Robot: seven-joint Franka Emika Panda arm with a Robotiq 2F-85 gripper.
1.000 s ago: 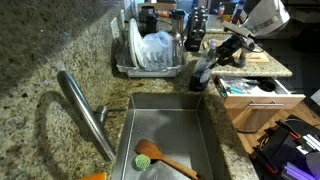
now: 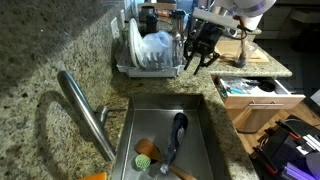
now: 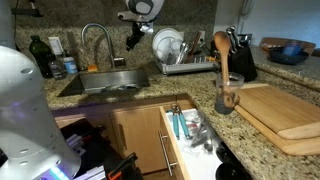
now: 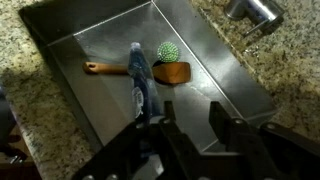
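A long, dark bluish object (image 2: 178, 132) is over the sink basin, at the side near the counter's front edge. In the wrist view the dark object (image 4: 140, 75) crosses a wooden spatula (image 4: 175, 72), its lower end partly behind one finger. My gripper (image 2: 200, 66) is above the counter beyond the basin, clearly apart from the object. Its fingers stand apart, with nothing seen between them. A round green scrubber (image 4: 168, 50) is beside the spatula. Whether the dark object touches the basin floor cannot be made out.
The faucet (image 2: 85, 115) rises along the wall side of the sink. Behind it stands a dish rack (image 2: 150, 65) with plates. An open drawer (image 3: 190, 130) with utensils juts from the counter, and a container with a wooden spoon (image 3: 222, 45) stands nearby.
Earlier the dark object was upright at my gripper beyond the basin. Now it is in the sink, apart from the gripper, which has moved up and toward the rack.
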